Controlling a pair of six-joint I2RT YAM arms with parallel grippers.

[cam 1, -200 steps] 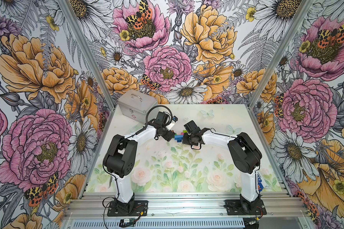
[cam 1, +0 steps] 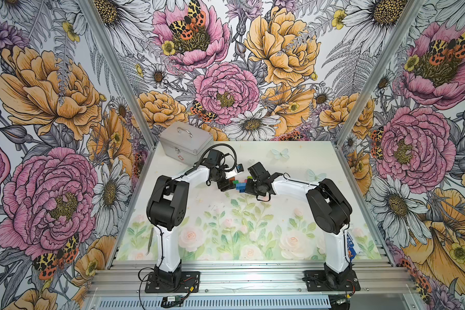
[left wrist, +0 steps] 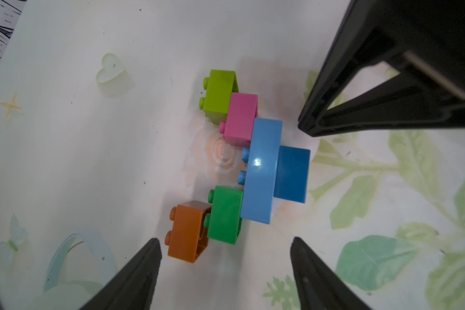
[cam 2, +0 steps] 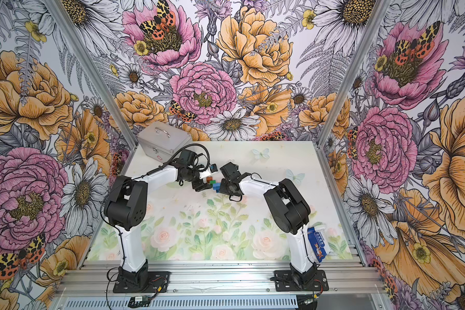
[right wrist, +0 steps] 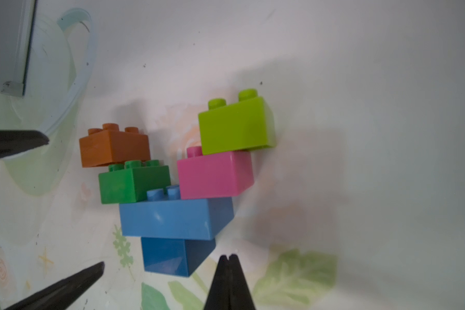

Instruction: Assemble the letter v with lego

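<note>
Several lego bricks stand joined in a V shape on the table. At its point is a dark blue brick [right wrist: 163, 256], with a longer light blue brick [right wrist: 165, 219] across it. One arm has a green brick [right wrist: 117, 186] and an orange-brown brick [right wrist: 99, 149]. The other has a pink brick [right wrist: 206, 176] and a lime brick [right wrist: 232, 128]. My left gripper is open, its fingers either side of the orange-brown end, apart from it. Beside the blue bricks, my right gripper is shut, nothing visible between its tips.
A grey case [cam 1: 186, 142] occupies the table's back left. The blue printed packet [cam 2: 316, 243] lies by the right arm's base. Both grippers are close together around the bricks; the front middle and back right of the table [cam 1: 304, 155] are clear.
My left gripper has drawn back a little to the left, uncovering more of the bricks' left side in the top left view. The right arm is nearly where it was.
</note>
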